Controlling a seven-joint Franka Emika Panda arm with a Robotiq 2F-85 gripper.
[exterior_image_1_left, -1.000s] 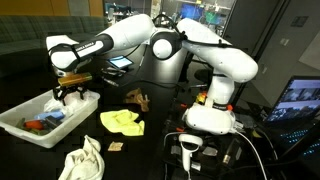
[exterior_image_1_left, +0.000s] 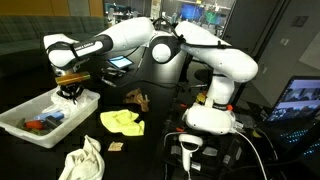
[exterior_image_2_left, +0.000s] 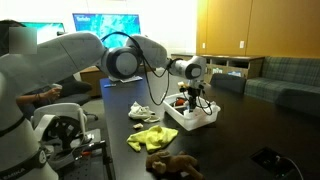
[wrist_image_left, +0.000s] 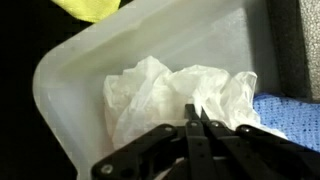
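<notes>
In the wrist view, a crumpled, thin white sheet (wrist_image_left: 150, 95), cloth or plastic, lies bunched under my gripper. The fingers are shut, with a fold of the sheet gathered at their tips. Exterior view 1 has the gripper (exterior_image_1_left: 70, 88) over the back part of a white bin (exterior_image_1_left: 80, 122), the sheet (exterior_image_1_left: 63, 101) rising around it. From the other side, in exterior view 2, the bin (exterior_image_2_left: 203, 120) stands under the arm, and its front wall hides part of the contents.
Blue and red items (exterior_image_1_left: 42, 123) fill the bin's left part. Outside it are a yellow cloth (exterior_image_1_left: 122, 122), a white cloth (exterior_image_1_left: 84, 162) and a brown plush toy (exterior_image_2_left: 175, 165). Black table lies bare to the bin's right in exterior view 2.
Over the last second or so, my gripper has risen slightly and shifted left in exterior view 1. The white sheet now stands higher around the fingers.
</notes>
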